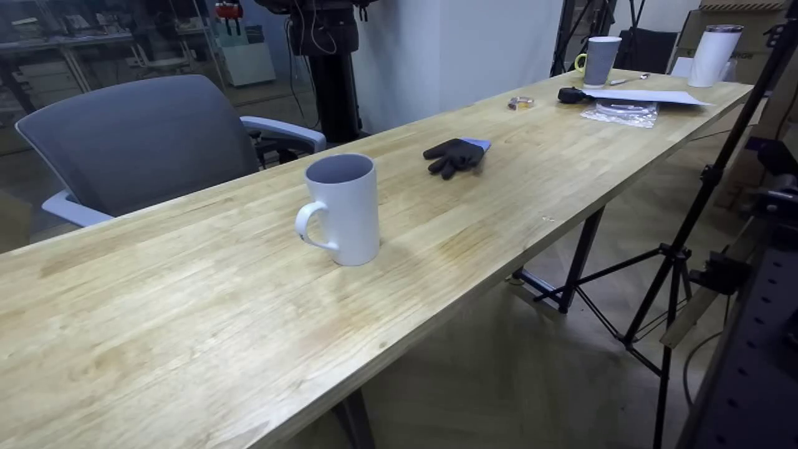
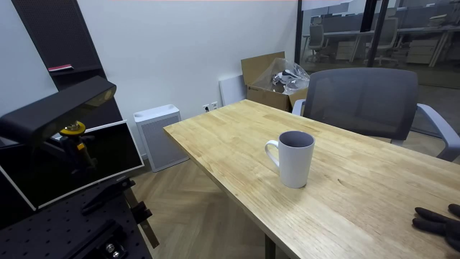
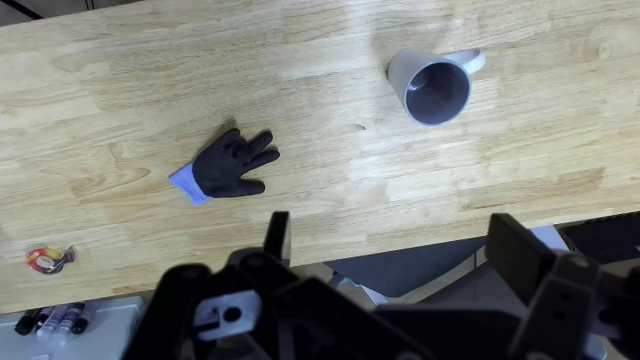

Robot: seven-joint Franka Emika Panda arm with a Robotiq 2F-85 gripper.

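A white mug with a grey inside [image 1: 351, 217] stands upright on the wooden table [image 1: 187, 299]. Its handle points to the left in both exterior views. From above, the wrist view shows the mug [image 3: 433, 87] empty at the upper right. A black glove with a blue cuff [image 3: 225, 165] lies flat left of it, fingers towards the mug's side. My gripper is open in the wrist view, its fingers wide apart with nothing between them. It hangs above the table's edge, clear of both mug and glove. Neither exterior view includes the gripper.
A small ring-shaped item [image 3: 48, 259] lies near the table edge. At the table's far end stand a grey cup [image 1: 600, 61], a white tumbler [image 1: 716, 56], a paper sheet [image 1: 643, 96] and a clear bag [image 1: 621, 113]. An office chair [image 2: 362, 105] adjoins one side. Bare wood surrounds the mug.
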